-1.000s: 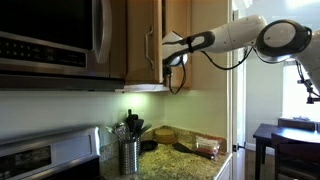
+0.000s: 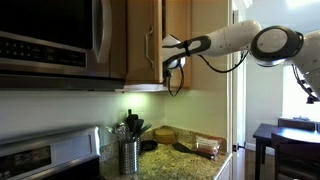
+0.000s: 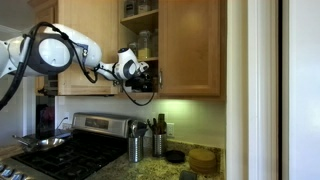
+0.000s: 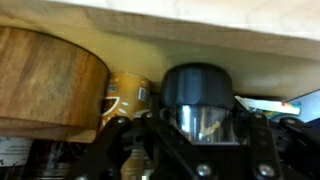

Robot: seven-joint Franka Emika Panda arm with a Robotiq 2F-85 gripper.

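Note:
A small jar with a dark round lid and a clear, shiny body (image 4: 198, 92) fills the middle of the wrist view. My gripper is shut on it, with black fingers on either side. In exterior view 2 the gripper (image 3: 146, 78) reaches into the lower part of the open cabinet (image 3: 144, 20). From exterior view 1 the cabinet door hides most of the fingers, and the jar cannot be made out there.
Close to the jar stand an orange-labelled container (image 4: 126, 95) and a round wooden piece (image 4: 50, 78). An open cabinet door (image 3: 190, 50) is right of the gripper. Below, the counter holds utensil canisters (image 2: 129, 156) and a stack of round, tan discs.
Compared with a second ago, the arm's elbow sits slightly lower and farther left in exterior view 1. The gripper is still by the cabinet, and little differs from a second ago.

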